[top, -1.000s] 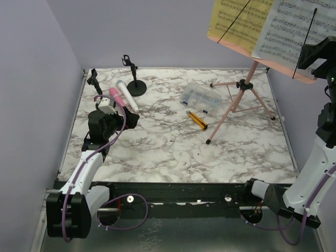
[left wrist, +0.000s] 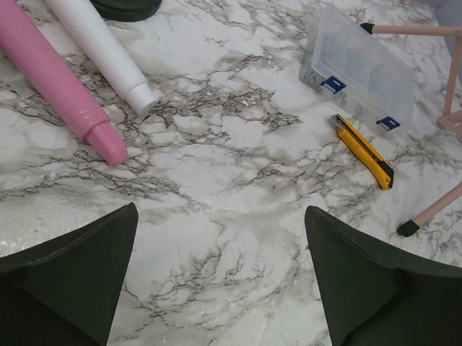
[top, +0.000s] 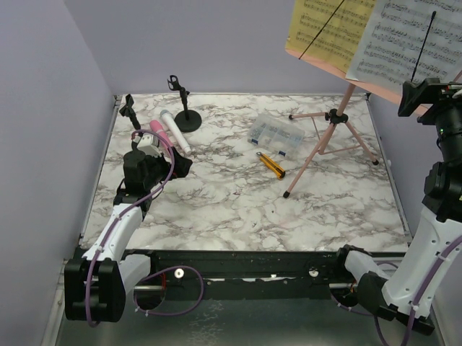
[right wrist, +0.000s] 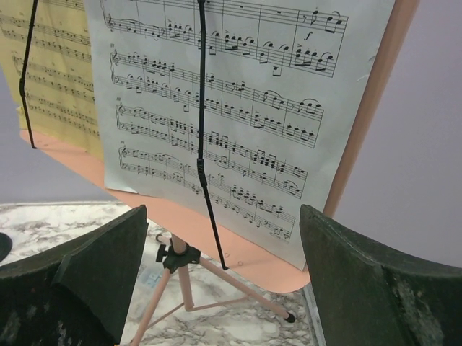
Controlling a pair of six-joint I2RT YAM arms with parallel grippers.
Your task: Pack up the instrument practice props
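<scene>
Two sheets lean on a pink music stand (top: 332,122): a yellow sheet (top: 328,29) and a white sheet (right wrist: 238,94) in front of it. Thin black holder rods (right wrist: 202,115) cross both sheets. Close to the stand's lower right edge, my right gripper is open, its fingers (right wrist: 94,270) wide apart with the sheet beyond them. A pink microphone (left wrist: 54,79) and a white microphone (left wrist: 101,54) lie at the table's left. Beside their near ends my left gripper hangs over bare marble, open and empty.
A clear compartment box (top: 276,135) and a yellow utility knife (top: 272,165) lie mid-table, near the stand's legs. Two black microphone stands (top: 189,119) are at the back left. The front middle of the table is clear.
My right gripper has moved left and downward in the top view, toward the stand's lower edge. The left arm and the props have stayed in place.
</scene>
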